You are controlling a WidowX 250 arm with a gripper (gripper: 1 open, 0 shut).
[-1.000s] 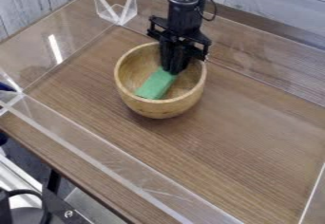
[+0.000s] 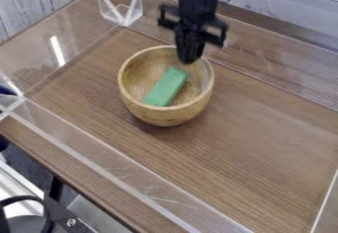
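Observation:
A wooden bowl (image 2: 185, 116) sits in the middle of the wooden table, with a green block (image 2: 166, 87) lying inside it. My dark gripper (image 2: 189, 41) is above the back rim of the bowl, apart from the block. It is blurred; it looks shut, with nothing visible held.
A clear plastic container (image 2: 122, 8) stands at the back left. Dark cables lie at the lower left corner. The right and front of the table (image 2: 251, 168) are bare.
My gripper has lifted up and back out of the bowl, away from the green block, which now lies alone in the bowl.

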